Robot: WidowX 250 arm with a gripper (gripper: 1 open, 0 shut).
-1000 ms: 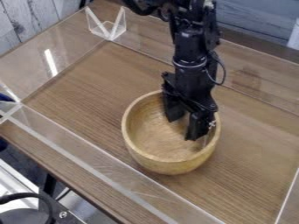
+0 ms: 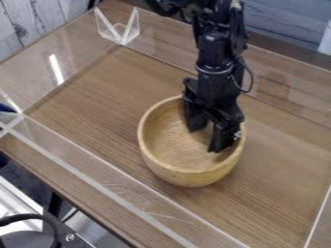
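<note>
A round wooden bowl (image 2: 181, 160) sits on the wooden table in the middle of the camera view. The black arm comes down from the top, and its gripper (image 2: 211, 126) reaches into the bowl's upper right part, with its fingers inside the rim. The fingers are dark and overlap, so what lies between them, if anything, is hard to make out.
The wooden table (image 2: 91, 97) is mostly clear, with free room to the left and right. A clear angular plastic piece (image 2: 116, 29) stands at the back left. Dark cables (image 2: 33, 232) lie at the lower left corner.
Over the last second the gripper has shifted slightly within the bowl, and the bowl has moved a little to the right.
</note>
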